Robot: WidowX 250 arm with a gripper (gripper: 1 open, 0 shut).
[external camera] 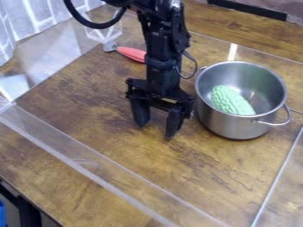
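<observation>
My black gripper (159,112) is low over the wooden table (106,168) near its middle, its fingers pointing down close to the surface. The dark fingers stand apart, with wood visible between them. Just right of it stands a steel pot (240,126) with a handle, holding a pale green ridged object (232,101). Behind the arm at upper left lies a red-handled tool (131,54), partly hidden by the arm.
Bare wood fills the front and left of the table. Clear plastic or glass edging runs along the left and right sides, with a whitish object beyond the left edge.
</observation>
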